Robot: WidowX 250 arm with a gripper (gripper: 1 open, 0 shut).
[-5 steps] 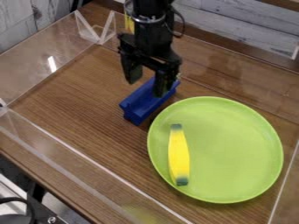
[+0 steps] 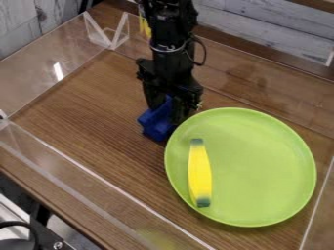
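Observation:
The black gripper (image 2: pixel 170 98) is lowered over a blue block (image 2: pixel 154 122) on the wooden table, its fingers around the block's upper part; whether they grip it is hidden. A green plate (image 2: pixel 256 186) lies at the right, with a yellow banana-like object (image 2: pixel 200 171) on it.
Clear plastic walls edge the wooden table (image 2: pixel 72 127). The left part of the table is bare. A white wooden wall (image 2: pixel 261 34) stands at the back.
The gripper has come down onto the blue block, and its fingers have moved closer together. The plate and yellow object have not moved.

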